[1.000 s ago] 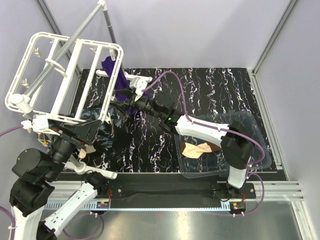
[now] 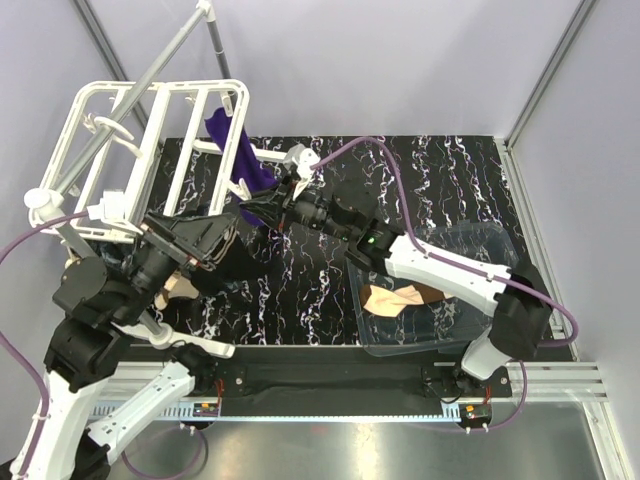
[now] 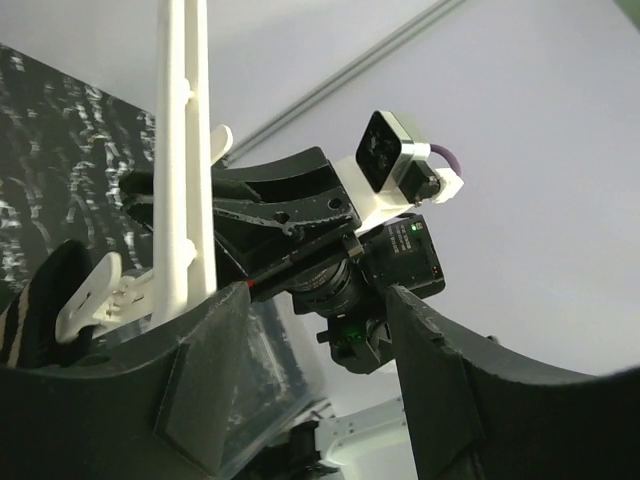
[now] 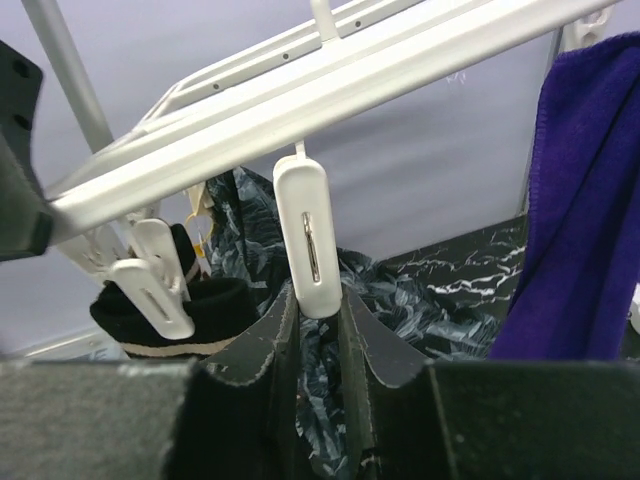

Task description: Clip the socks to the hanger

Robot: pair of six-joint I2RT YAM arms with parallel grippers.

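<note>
The white hanger (image 2: pixel 165 160) fills the upper left of the top view. Its clip (image 4: pixel 308 235) hangs from a bar in the right wrist view, lower end between the closely spaced fingertips of my right gripper; whether they press on it I cannot tell. A purple cloth (image 4: pixel 585 200) hangs to the right of that clip. A black sock with a pale stripe (image 4: pixel 215 312) is beside another clip (image 4: pixel 155 285); whether that clip grips it is unclear. My left gripper is open, with no object between its fingertips, close to the hanger's front bar (image 3: pixel 185 150).
A clear bin (image 2: pixel 480 320) with a beige cloth (image 2: pixel 392 300) stands to the right. A crumpled dark cloth with a leaf pattern (image 4: pixel 385 310) lies under the hanger. The marbled table (image 2: pixel 420 180) is bare toward the back.
Both arms have shifted right, and the left has also risen. The hanger has shifted a little to the right at its near end. A dark sock opening now shows more plainly beside the left gripper.
</note>
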